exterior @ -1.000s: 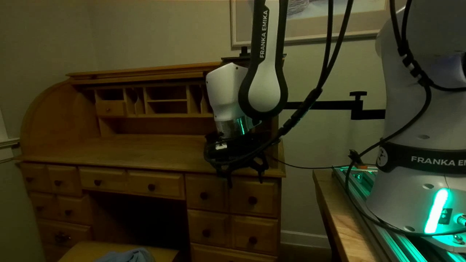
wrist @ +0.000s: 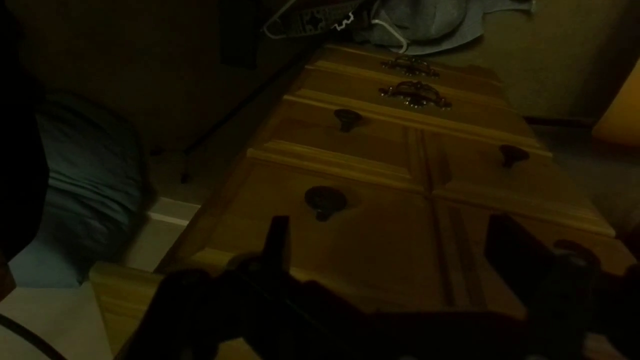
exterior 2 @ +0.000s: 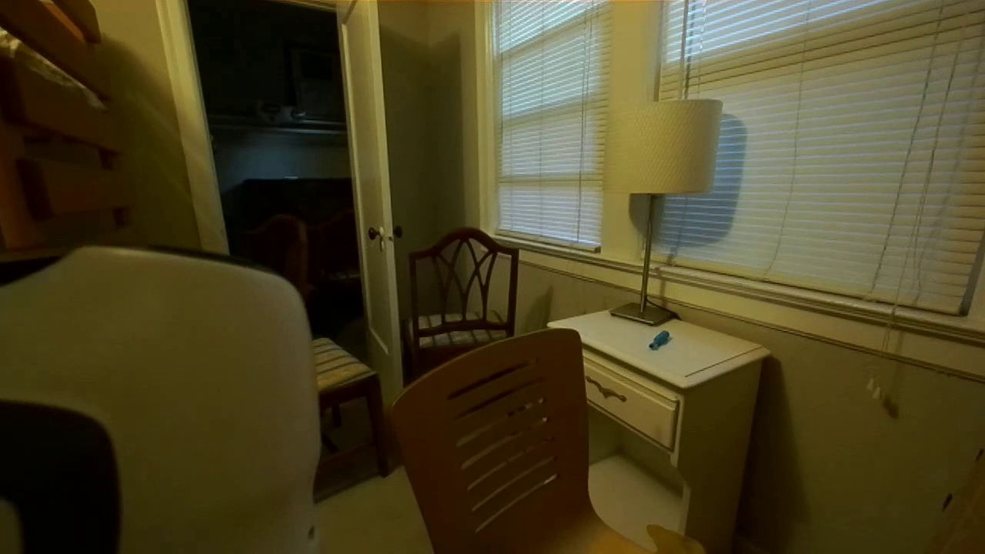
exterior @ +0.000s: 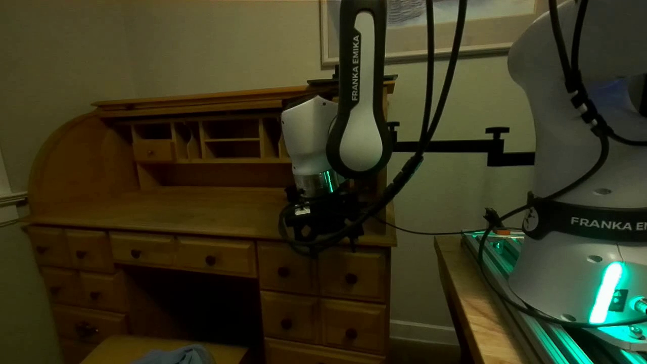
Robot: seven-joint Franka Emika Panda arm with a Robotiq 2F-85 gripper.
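Note:
My gripper hangs just in front of the right end of the wooden roll-top desk, around the height of the desktop's front edge. In the wrist view the dark fingers stand wide apart, the gripper being open with nothing visible between them. Below and beyond them are the desk's drawer fronts, all apparently shut. One round dark knob shows on the near drawer front, inward of the left finger. Another knob is partly hidden by the right finger.
A cable runs from the arm toward the side table under the robot's base. A yellowish seat with a blue-grey cloth stands before the desk. In exterior view 2, a white nightstand bears a lamp and a small blue object.
The forearm has shifted left and somewhat lower, with its cables. My gripper has turned and moved slightly left, staying in front of the right drawers.

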